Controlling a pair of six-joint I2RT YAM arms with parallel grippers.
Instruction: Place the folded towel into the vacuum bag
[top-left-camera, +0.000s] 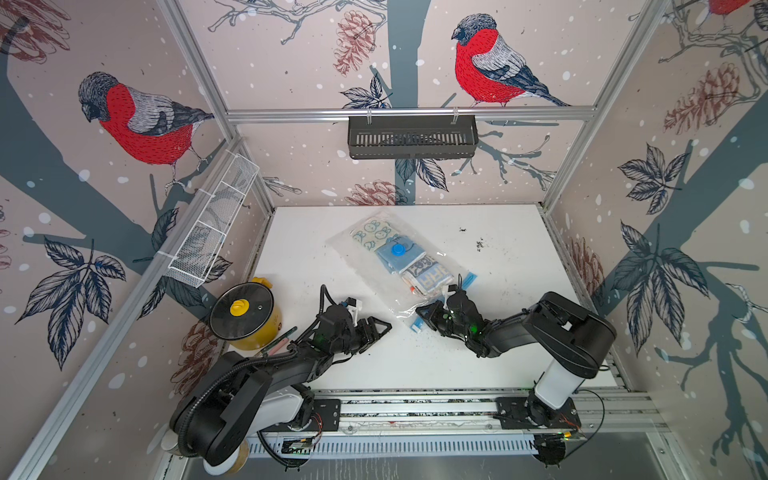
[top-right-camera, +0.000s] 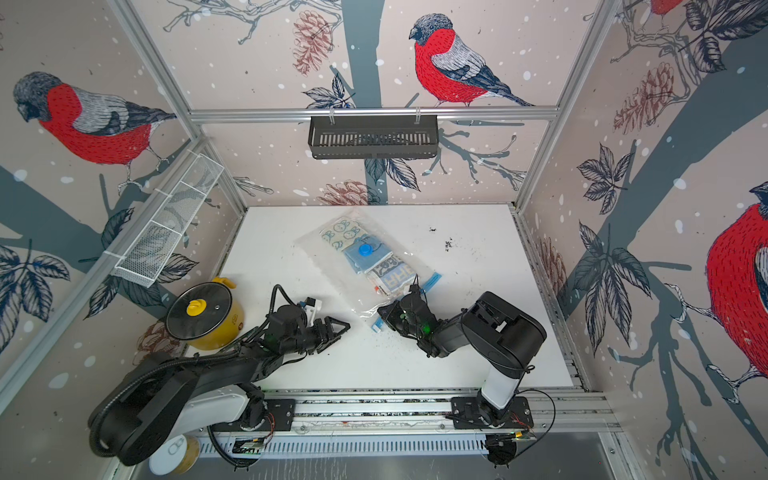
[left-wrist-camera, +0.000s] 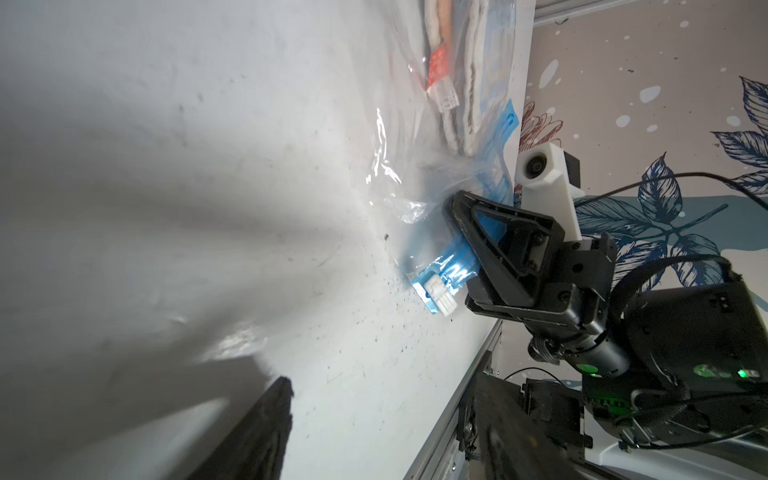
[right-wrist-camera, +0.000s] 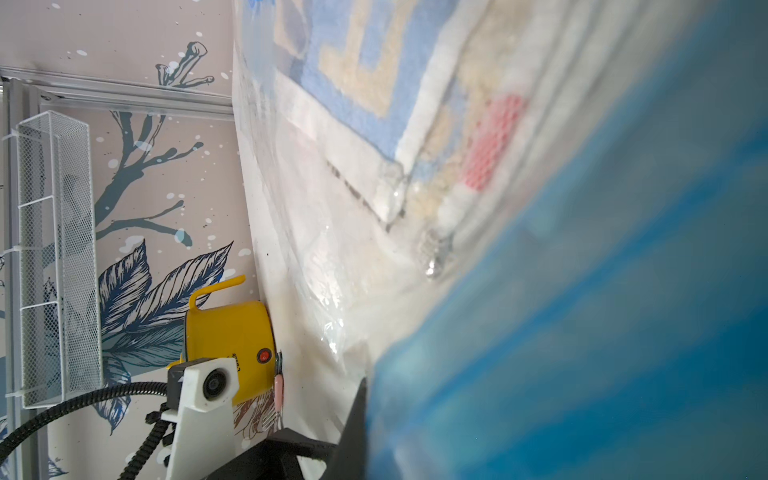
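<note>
A clear vacuum bag (top-left-camera: 360, 256) with a blue valve lies diagonally on the white table, the folded towel (top-left-camera: 426, 273) inside near its blue zip edge (left-wrist-camera: 448, 268). My right gripper (top-left-camera: 425, 313) is at that edge's lower corner; the bag's blue plastic fills much of the right wrist view, and whether the fingers grip it is unclear. My left gripper (top-left-camera: 381, 329) is left of the bag's lower corner, fingers apart above bare table, nothing between them.
A yellow pot (top-left-camera: 248, 320) with a dark lid stands at the table's left. A white wire shelf (top-left-camera: 208, 220) hangs on the left frame, a dark rack (top-left-camera: 412, 144) at the back. The table's right part is mostly clear.
</note>
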